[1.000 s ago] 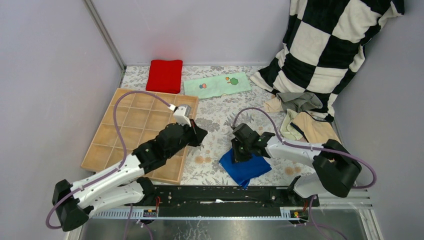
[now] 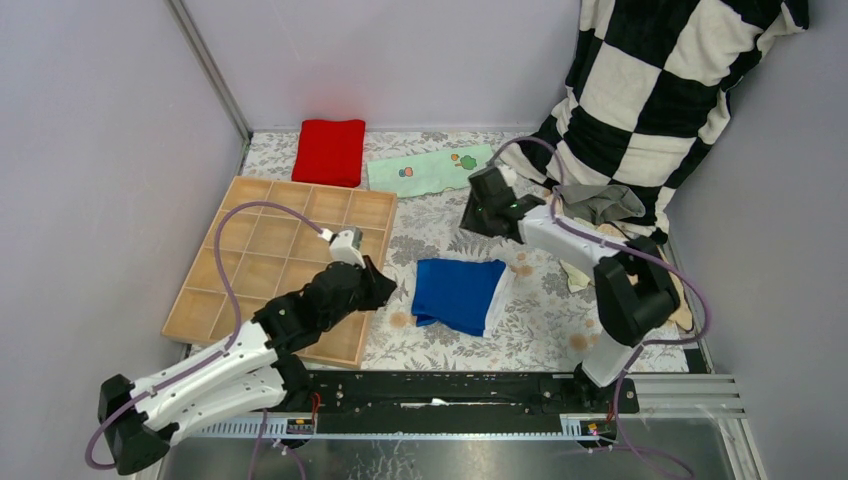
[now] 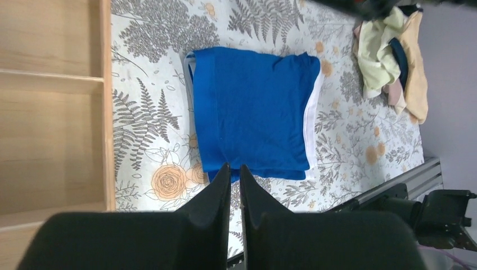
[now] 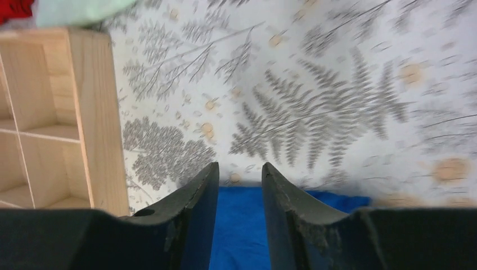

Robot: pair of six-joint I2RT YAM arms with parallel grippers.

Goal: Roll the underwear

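The blue underwear (image 2: 455, 293) lies folded into a rough square on the patterned table, a white band along its right side. Seen from my left wrist, the blue cloth (image 3: 256, 112) is mostly flat, with a narrow fold down its left side. My left gripper is shut at the near edge of the cloth in that view, nothing visible between its fingers; from above, the left gripper (image 2: 392, 286) hovers left of the cloth. Behind the cloth, my right gripper (image 2: 468, 228) is raised. Its fingers (image 4: 209, 194) stand apart with bare space between the tips.
A wooden compartment tray (image 2: 262, 240) stands empty on the left. Along the back lie a red folded cloth (image 2: 330, 152) and a light green cloth (image 2: 430, 172). A grey cloth (image 2: 602, 203) and other garments are piled at the right, beside a checkered blanket (image 2: 640, 95).
The underwear has been turned and shifted left, now lying flatter and squarer. My right gripper moved off it toward the back. The left gripper drew back slightly.
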